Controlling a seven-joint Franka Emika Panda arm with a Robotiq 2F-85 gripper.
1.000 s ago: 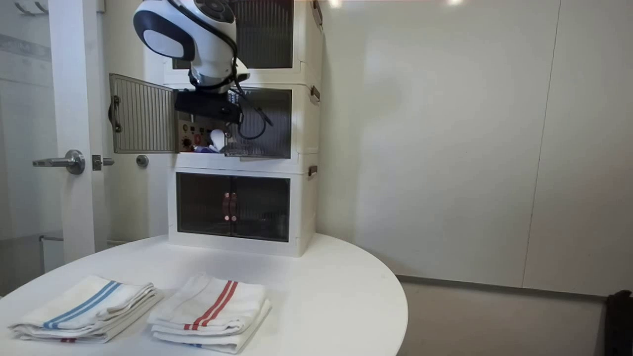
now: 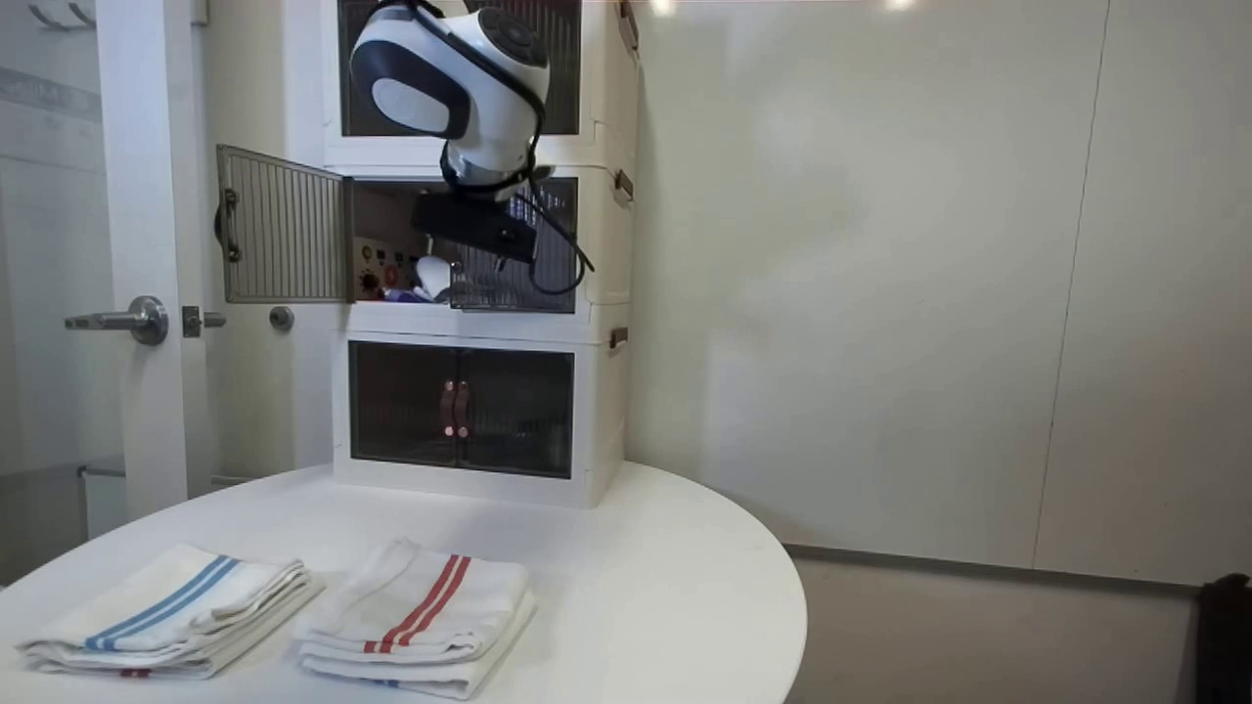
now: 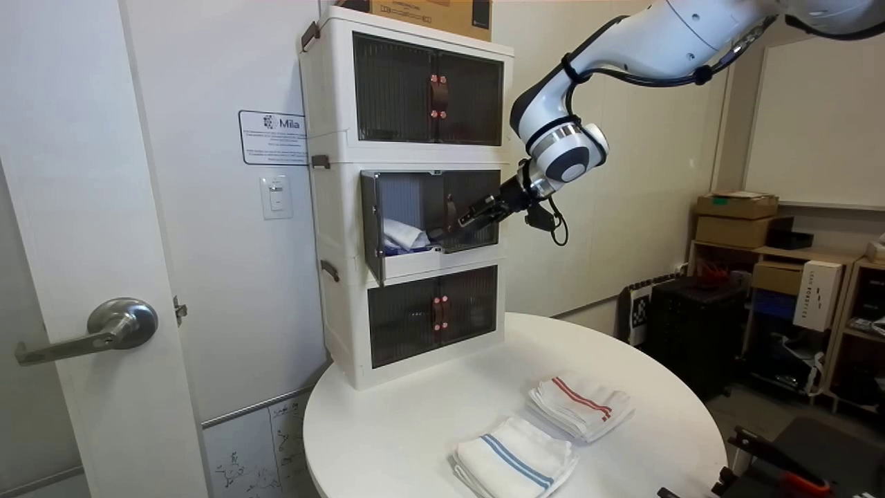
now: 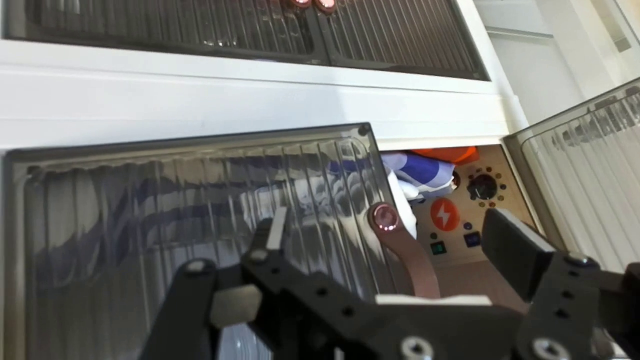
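The middle compartment of the white cabinet (image 2: 604,411) has its left door (image 2: 288,229) swung wide. Its right door (image 4: 150,222) covers the other half and seems slightly ajar. In the wrist view, my gripper is open before this door, fingers wide apart. The door's brown handle (image 4: 414,261) shows between them in the picture; I cannot tell whether anything touches. Through the opening I see white and blue cloth (image 4: 420,174) and a panel with knobs (image 4: 474,210). In exterior view 2 the gripper (image 3: 466,220) points at the door from the right.
A blue-striped folded towel (image 3: 510,456) and a red-striped one (image 3: 581,407) lie on the round white table (image 3: 373,423). The upper and lower compartments are shut. The table's right side is clear in exterior view 1. A room door (image 3: 83,249) stands left.
My arm and gripper have moved right and slightly down across the front of the middle compartment. The right door's free edge has shifted slightly; the towels and left door stay put.
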